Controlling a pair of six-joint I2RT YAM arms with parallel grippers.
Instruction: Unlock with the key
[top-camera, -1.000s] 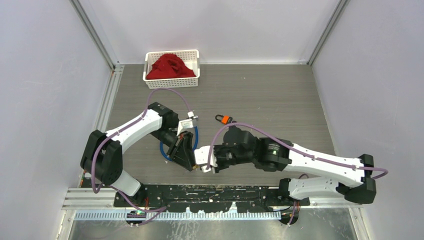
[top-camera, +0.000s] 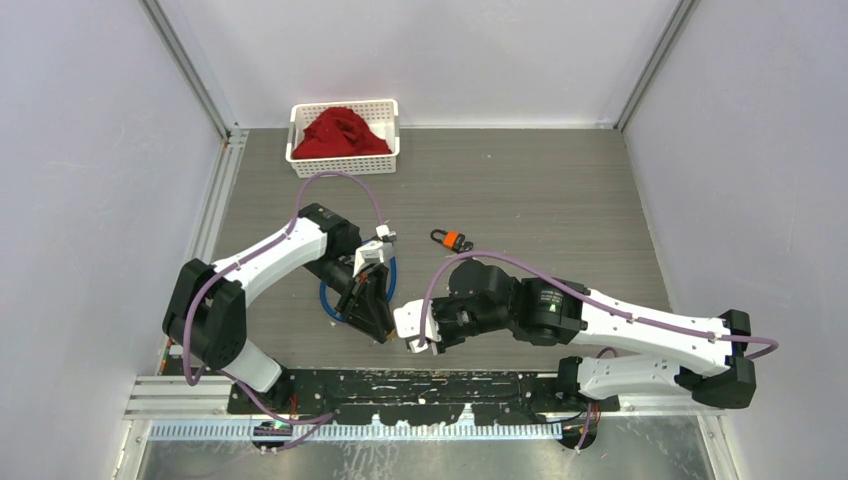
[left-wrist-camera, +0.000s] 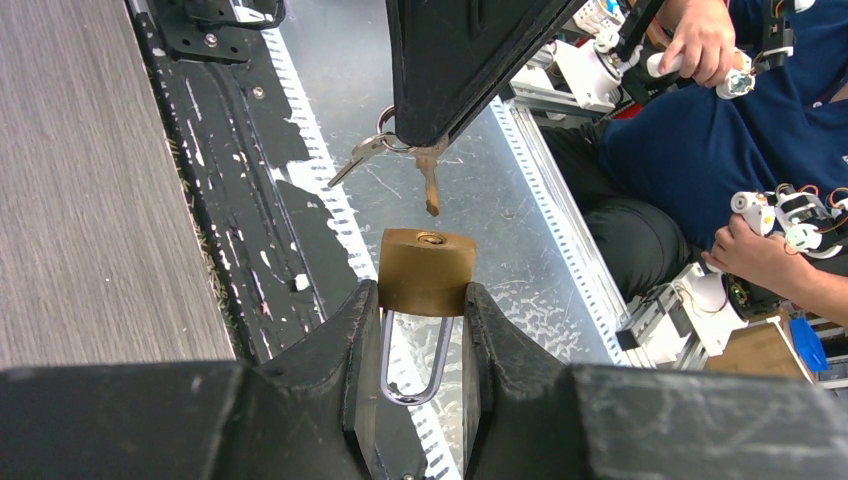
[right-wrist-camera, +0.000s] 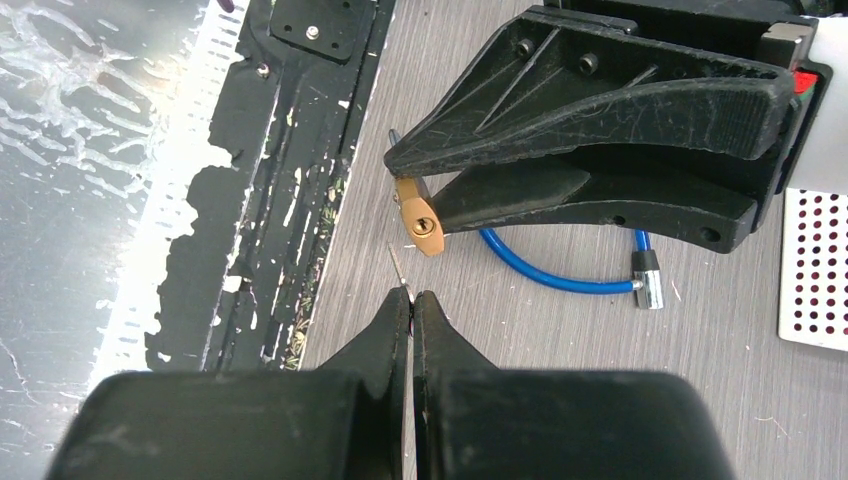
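Observation:
My left gripper is shut on a brass padlock, keyhole showing, shackle downward; it also shows between those fingers in the right wrist view (right-wrist-camera: 421, 220). My right gripper is shut on a key ring with keys; in the left wrist view, a brass key (left-wrist-camera: 430, 182) hangs just above the keyhole, apart from it, with a silver key (left-wrist-camera: 350, 163) angled aside. In the top view both grippers meet near the table's front middle.
A blue cable lock (right-wrist-camera: 540, 275) lies under the left arm. An orange-black padlock (top-camera: 451, 240) lies mid-table. A white basket (top-camera: 305, 168) with red cloth stands at the back. The back right is clear.
My right arm has shifted slightly toward the front and right over the last second. The left arm has barely moved.

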